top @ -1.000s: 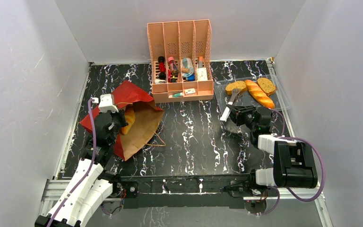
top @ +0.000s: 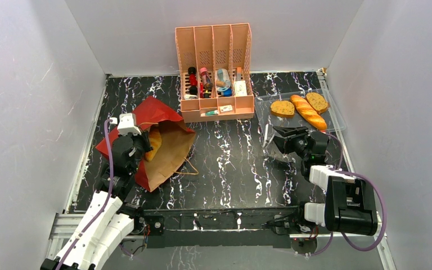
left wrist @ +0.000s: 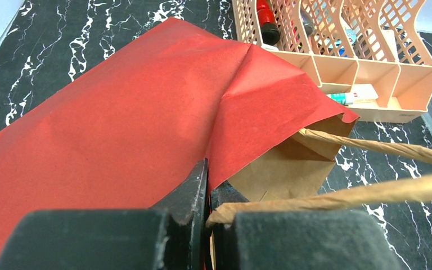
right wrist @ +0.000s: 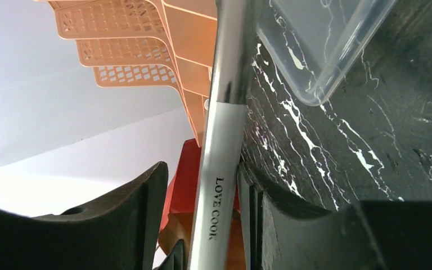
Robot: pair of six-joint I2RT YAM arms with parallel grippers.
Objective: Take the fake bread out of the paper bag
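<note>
The red paper bag (top: 160, 112) lies on its side at the left, its brown mouth facing right. Inside it a yellow piece of bread (top: 154, 143) shows partly, behind my left gripper. That left gripper is shut on the bag's edge, beside a twisted paper handle (left wrist: 337, 198). At the right, my right gripper stands open, its fingers (right wrist: 156, 180) apart on either side of metal tongs (right wrist: 219, 146). The tongs lie close to the right-hand finger, with a gap on the other side. Two bread slices (top: 282, 108) and a baguette (top: 308, 111) rest on the clear tray (top: 263, 106).
A peach organizer (top: 214, 115) holding bottles and small items stands at the back centre, close to the bag's upper right. Between bag and tray the black marbled table (top: 225, 169) is free. Grey walls bound the left, right and back.
The tongs have turned, showing two narrow arms instead of one broad one, and look shorter from above, away from the near slice. My left gripper and the bag stay put.
</note>
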